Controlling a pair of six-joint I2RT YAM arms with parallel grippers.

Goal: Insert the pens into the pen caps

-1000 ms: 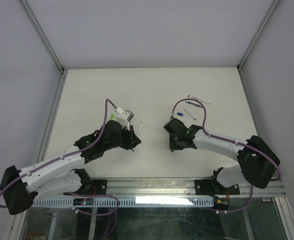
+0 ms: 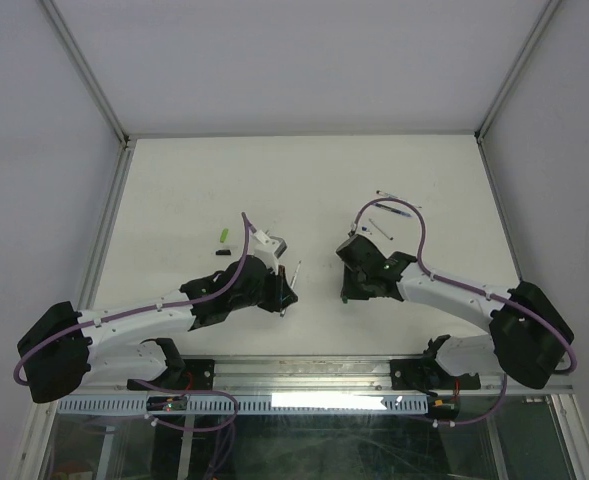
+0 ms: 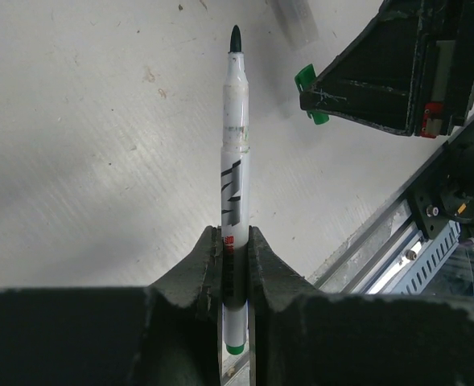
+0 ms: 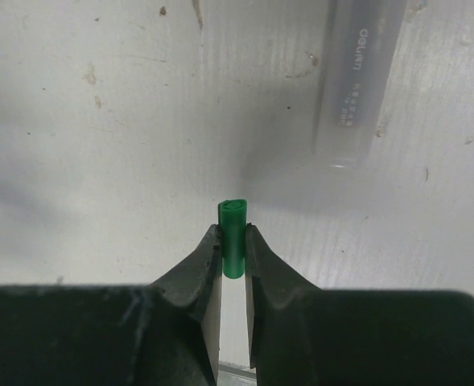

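Note:
My left gripper is shut on a white marker pen (image 3: 235, 185), black tip pointing away, green end near the fingers' base. My right gripper has its fingers on a green cap, held above the white surface; in the left wrist view that cap (image 3: 309, 80) shows at the right gripper's tip. Beyond it lies a translucent plastic piece (image 4: 356, 88) printed with lettering. From above, the two grippers face each other near the front middle of the table.
Several pens (image 2: 381, 229) lie behind the right arm. A green cap (image 2: 224, 235) and a dark cap (image 2: 223, 252) lie at the left. The back of the table (image 2: 254, 160) is clear.
My left gripper, with the pen in it, has moved right and toward the front, closer to the right gripper. The right arm has shifted slightly rightward, its gripper staying low at about the same spot.

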